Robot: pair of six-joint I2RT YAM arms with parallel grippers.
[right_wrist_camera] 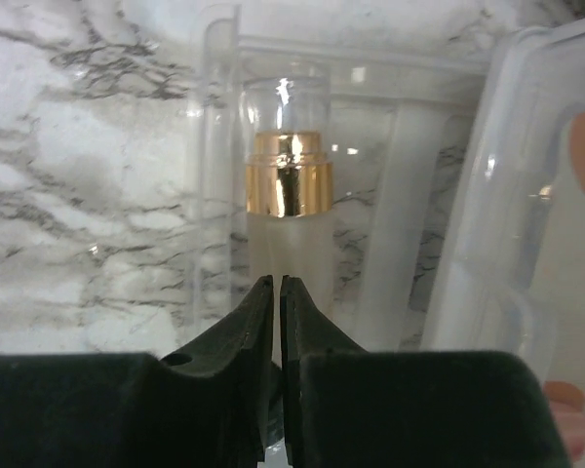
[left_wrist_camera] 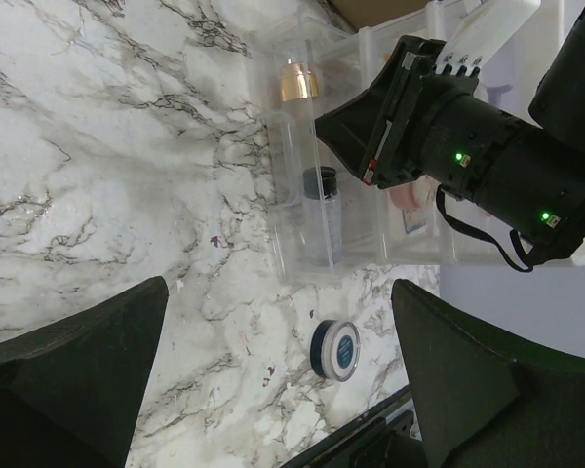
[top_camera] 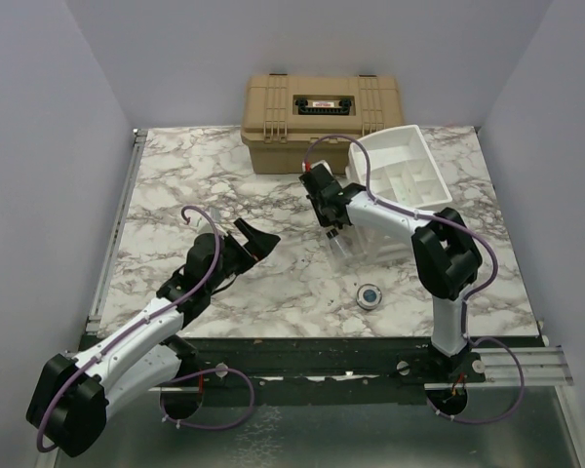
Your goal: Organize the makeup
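Observation:
My right gripper is shut over a clear organizer compartment, fingertips at a frosted bottle with a gold collar [right_wrist_camera: 290,190]; whether it grips anything is hidden. The bottle also shows beside a black-capped bottle [left_wrist_camera: 322,224] in the left wrist view. The clear organizer [left_wrist_camera: 285,244] holds these at its left side, beside the white tray [top_camera: 419,146]. My left gripper [top_camera: 260,241] stands open over the marble at the left, nothing between its fingers. A round jar with a blue label [top_camera: 369,296] lies on the table in front of the organizer.
A tan case [top_camera: 273,117] stands at the back. The marble table [top_camera: 175,175] is clear on the left and centre. Grey walls bound both sides and the back.

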